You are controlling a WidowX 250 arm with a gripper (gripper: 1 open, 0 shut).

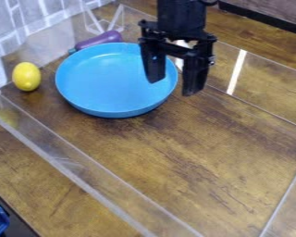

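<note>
My black gripper [177, 65] hangs from the top over the right side of a round blue bowl [107, 83], its two fingers spread apart. The right finger reaches beyond the bowl's rim above the wooden table. I see nothing clearly held between the fingers; a pale patch behind them is partly hidden by the gripper.
A yellow egg-shaped object [29, 77] sits left of the bowl. A purple object [99, 40] lies behind it. A clear plastic edge runs along the left, with a blue item [0, 222] at lower left. The wooden table [200, 176] is bare in front and to the right.
</note>
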